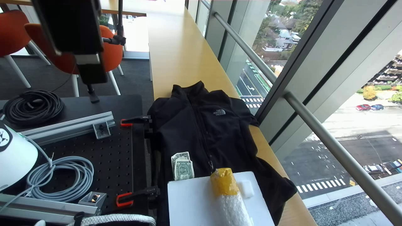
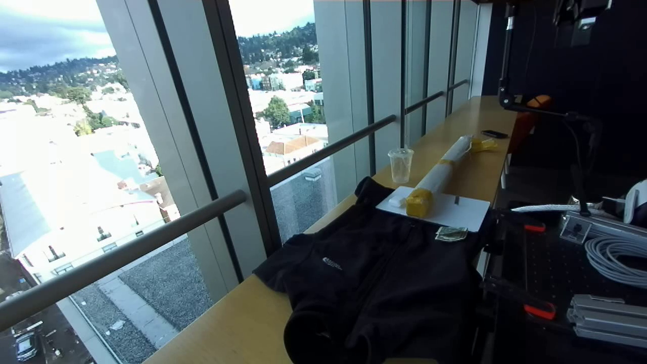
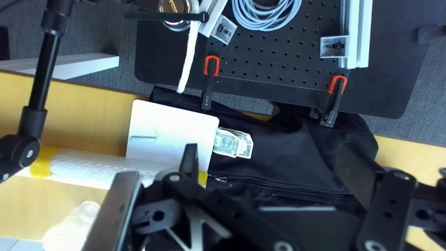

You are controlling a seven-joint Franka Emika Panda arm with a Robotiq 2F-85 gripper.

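Note:
In the wrist view, my gripper is open above the bench, its two fingers (image 3: 190, 161) wide apart with nothing between them. A black jacket (image 1: 222, 131) with a small white logo lies spread flat on the bench. Dollar bills (image 3: 234, 143) rest on the jacket, against the edge of a white board (image 3: 173, 125). Across that board lies a bubble-wrapped roll (image 1: 231, 203) with yellow tape at its end. Exterior view 1 has part of my arm and gripper (image 1: 93, 71) high over the black table, well clear of the jacket.
Two red-tipped clamps (image 1: 126, 199) grip the edge of the black pegboard table (image 1: 116, 158). A clear plastic cup (image 2: 401, 165) stands near the window beyond the roll. Coiled grey cable (image 1: 62, 179) and aluminium rails (image 1: 67, 130) occupy the table. Bare wood (image 1: 181, 45) is free past the collar.

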